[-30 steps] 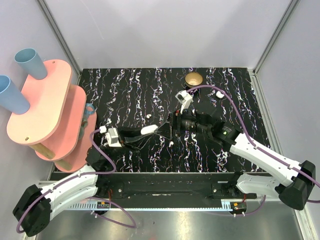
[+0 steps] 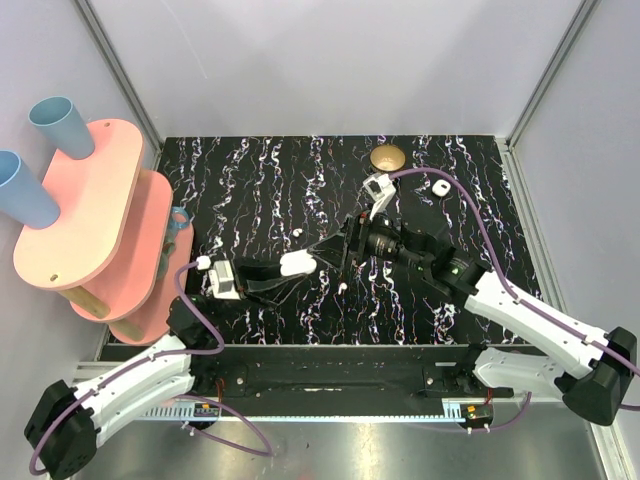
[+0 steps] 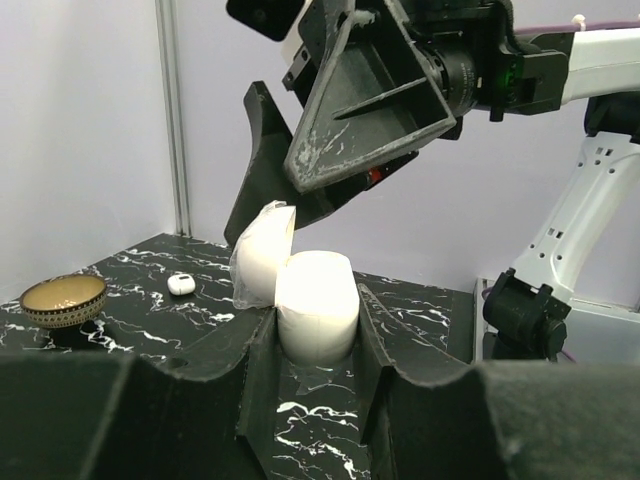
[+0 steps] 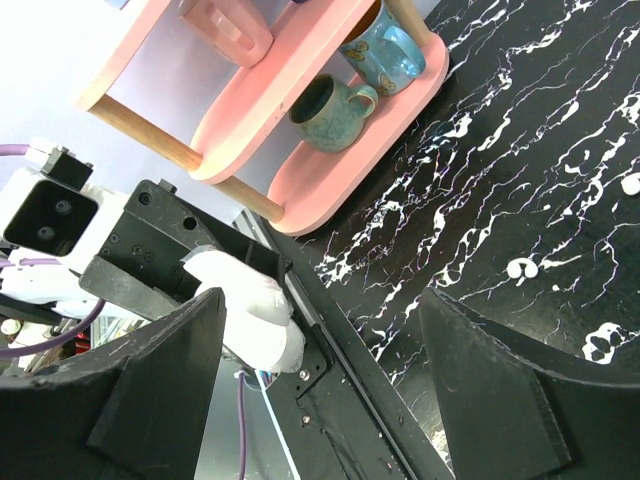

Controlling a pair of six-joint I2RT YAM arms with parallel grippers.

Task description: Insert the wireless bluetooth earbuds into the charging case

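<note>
The white charging case point(image 3: 316, 305) is held by my left gripper point(image 2: 292, 274), shut on it. Its lid stands open, with clear film on it, visible also in the right wrist view point(image 4: 250, 310). My right gripper point(image 2: 340, 250) is open beside the lid, its fingers point(image 4: 520, 400) apart and close to the case. Small white pieces, probably earbuds, lie on the black table: one pair point(image 4: 522, 268) and another piece point(image 4: 630, 184).
A pink tiered shelf point(image 2: 60, 250) with cups and mugs stands at the left. A patterned bowl point(image 2: 388, 158) and another small white object point(image 2: 441, 187) sit at the back right. The black table is otherwise mostly clear.
The case looks more fully visible between the grippers than a second ago. The right arm has shifted slightly toward the front right; the left has barely moved.
</note>
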